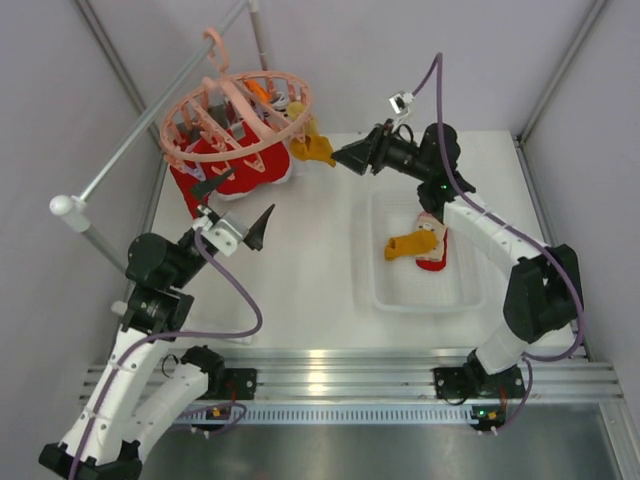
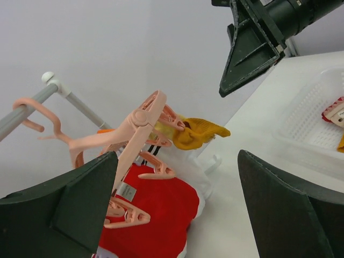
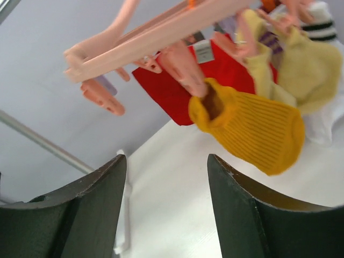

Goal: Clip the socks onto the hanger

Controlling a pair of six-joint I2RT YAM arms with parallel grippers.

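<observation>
The pink round hanger hangs from the grey rail, with several socks on its clips. On its right side a mustard-yellow sock hangs from the rim; in the right wrist view a pink clip meets the edge of this yellow sock. My right gripper is just right of that sock, open and empty. Left of and below it, nearer the front, my left gripper stands open, nothing between its fingers. In the bin lie another yellow sock and a red-and-beige sock.
The white bin stands on the right under the right arm. A grey rail slants over the left side. Red cloth hangs below the hanger. The middle of the white table is clear.
</observation>
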